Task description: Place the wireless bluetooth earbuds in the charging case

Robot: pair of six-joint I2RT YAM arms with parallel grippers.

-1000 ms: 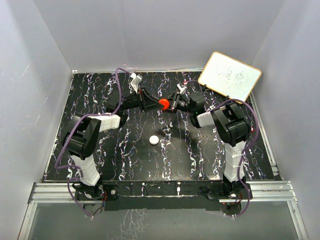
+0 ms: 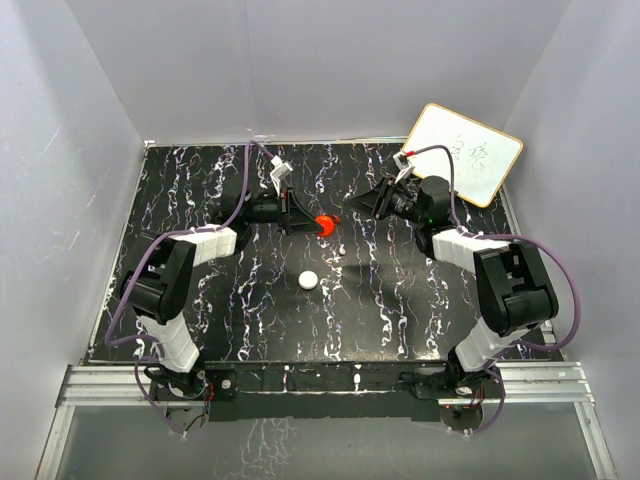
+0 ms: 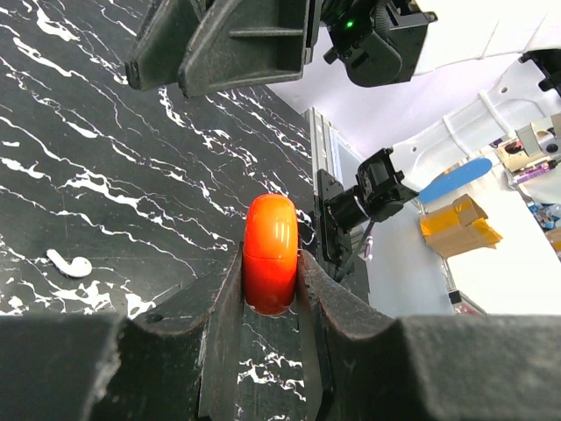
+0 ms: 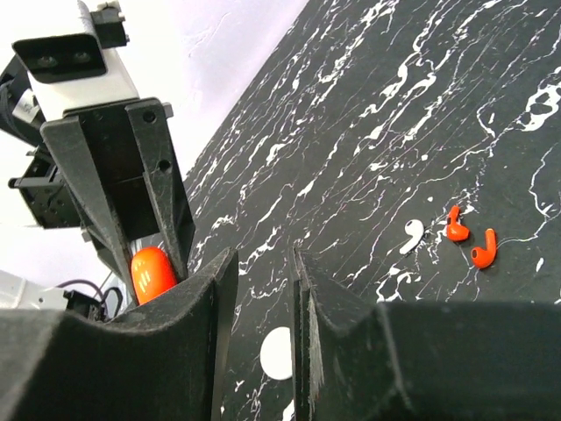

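Note:
My left gripper point(image 2: 314, 226) is shut on the orange charging case point(image 3: 270, 254), held above the table near the middle. A seam crosses the case, and its lid looks closed. In the right wrist view, two orange earbuds, one orange earbud point(image 4: 458, 224) and a second orange earbud point(image 4: 484, 251), lie on the table close together. A white earbud rests beside them; the left wrist view shows the white earbud point(image 3: 70, 265) too. Apart from the case, my right gripper has its fingers parted with nothing between them.
A round white case point(image 2: 308, 280) lies on the black marbled table point(image 2: 220, 325), nearer the front. At the back right stands a whiteboard point(image 2: 465, 150). Much of the table's front half is clear.
My right gripper has pulled away from the orange case toward the right. The left gripper, still holding the case, has come slightly forward.

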